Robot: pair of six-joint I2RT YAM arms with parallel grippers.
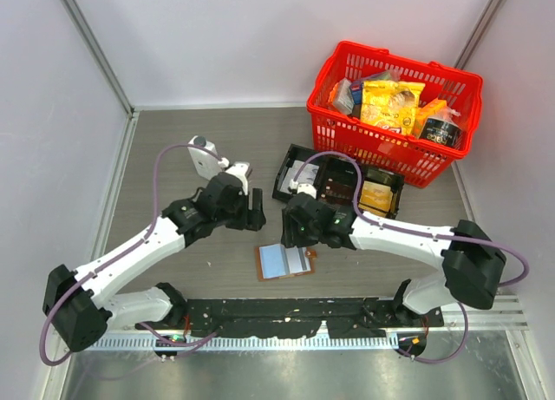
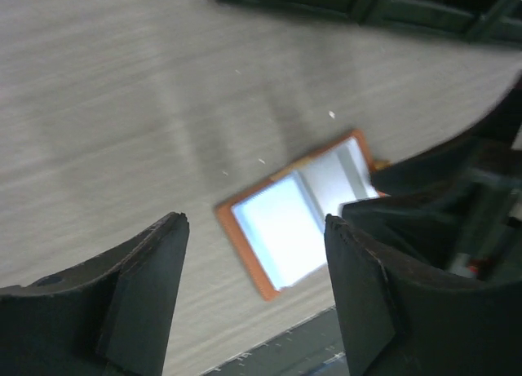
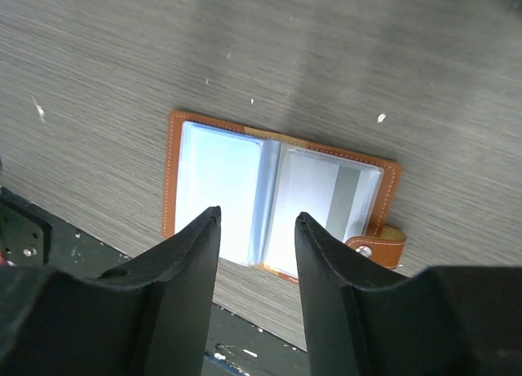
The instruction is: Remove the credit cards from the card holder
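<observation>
An open brown leather card holder [image 3: 383, 188] lies flat on the table, with a pale card sleeve [image 3: 216, 180] on the left and a clear sleeve [image 3: 314, 188] on the right. My right gripper is open directly above it, nothing between its fingers. My left gripper hangs above and to the upper left of the holder, fingers apart and empty; in its view the right gripper partly covers the holder's right side.
A black compartment tray [image 1: 282, 179] lies behind the grippers, a red basket [image 1: 329, 122] of packages at the back right, and a white object [image 1: 205, 161] at the back left. The table's left side is mostly clear.
</observation>
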